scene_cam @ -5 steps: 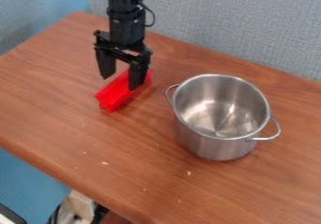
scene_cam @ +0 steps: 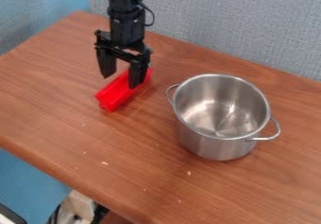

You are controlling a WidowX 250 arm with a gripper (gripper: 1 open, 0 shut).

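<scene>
My black gripper (scene_cam: pixel 123 67) is low over the table, its fingers spread on either side of a red elongated block (scene_cam: pixel 115 97) that lies flat at the left of centre. The upper part of the block is partly hidden by the fingers, and I cannot tell whether they touch it. To the right stands a large steel pot (scene_cam: pixel 220 115) with two side handles, empty inside.
The wooden table (scene_cam: pixel 150 171) is clear in the foreground and at the left. A grey wall runs behind it, and the table's left edge drops off at the lower left.
The gripper has shifted very slightly over the red block. The block and pot have stayed in place.
</scene>
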